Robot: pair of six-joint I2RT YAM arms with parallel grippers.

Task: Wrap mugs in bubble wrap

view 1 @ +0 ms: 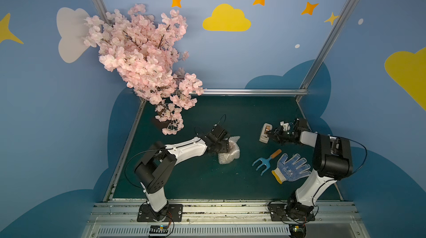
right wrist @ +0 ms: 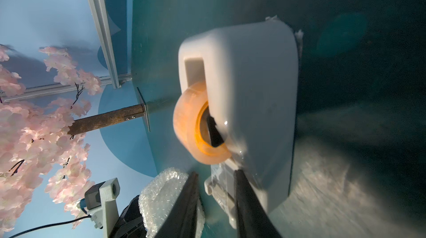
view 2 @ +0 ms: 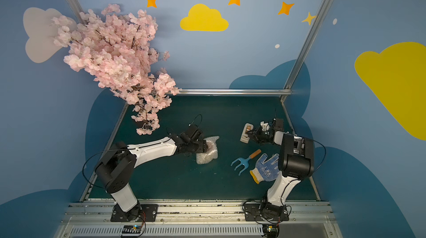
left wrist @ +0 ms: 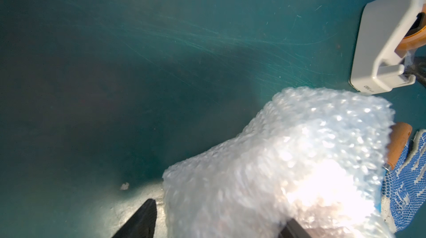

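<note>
A crumpled bubble-wrap bundle (view 1: 232, 153) (left wrist: 275, 162) lies mid-table; whatever is inside is unclear. My left gripper is over its left part, fingers (left wrist: 144, 220) apart around the wrap; whether it grips is unclear. To the right stands a white tape dispenser (right wrist: 261, 82) (view 1: 263, 136) with an orange-cored tape roll (right wrist: 184, 122). My right gripper reaches the dispenser from the right, its fingers parted at the cutter end, below the roll in the right wrist view.
A blue garden fork (view 1: 263, 161) with a wooden handle and a blue dotted glove (view 1: 292, 167) lie front right. An artificial blossom tree (view 1: 146, 60) stands back left. The rear middle of the table (view 1: 230, 109) is clear.
</note>
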